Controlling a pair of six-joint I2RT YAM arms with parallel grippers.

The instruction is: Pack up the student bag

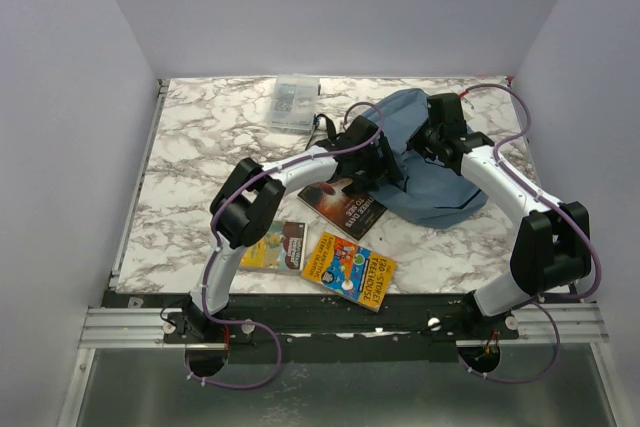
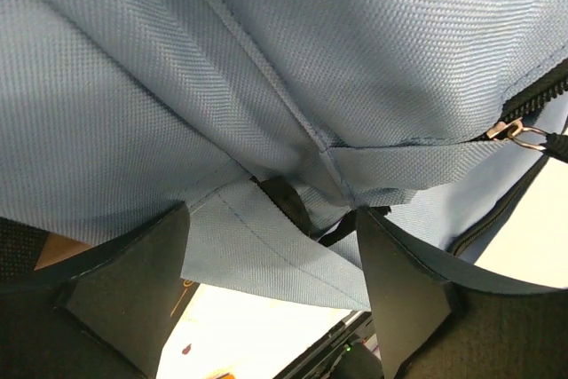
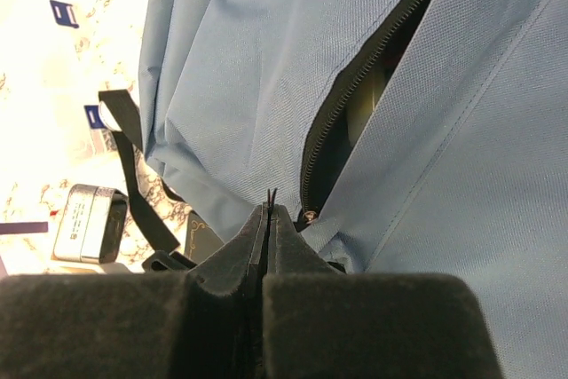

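The blue-grey bag (image 1: 440,202) lies crumpled at the back right. My left gripper stands open low over its fabric, a strap slot and zipper pull (image 2: 506,130) in view. My right gripper is shut, something thin and black between its fingertips, by a zipper end (image 3: 309,216) where the bag gapes slightly, something yellowish inside. A dark book (image 1: 335,207), a yellow-covered book (image 1: 265,247) and a blue-yellow book (image 1: 350,272) lie in front of the bag.
A clear plastic case (image 1: 293,102) lies at the back, with dark small items beside it. The table's left side (image 1: 170,177) is clear.
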